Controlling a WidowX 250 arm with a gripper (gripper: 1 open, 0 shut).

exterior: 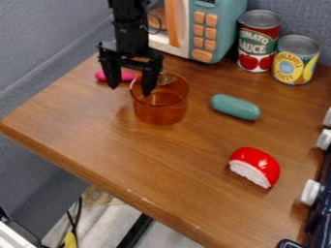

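My black gripper (130, 76) hangs at the upper middle of the camera view, low over the left side of an orange translucent cup (165, 107), with one finger at or inside the rim. Whether it is open or holds anything is hard to tell. A pink object (104, 76) lies behind the gripper's left side, partly hidden. A teal cylindrical object (235, 107) lies right of the cup. A red and white object (256, 165) lies at the front right.
A toy microwave (200, 24), a tomato can (257, 44) and a yellow can (295, 60) stand at the back. A dark appliance with white knobs (315, 203) lines the right edge. The front left of the wooden table (91, 136) is clear.
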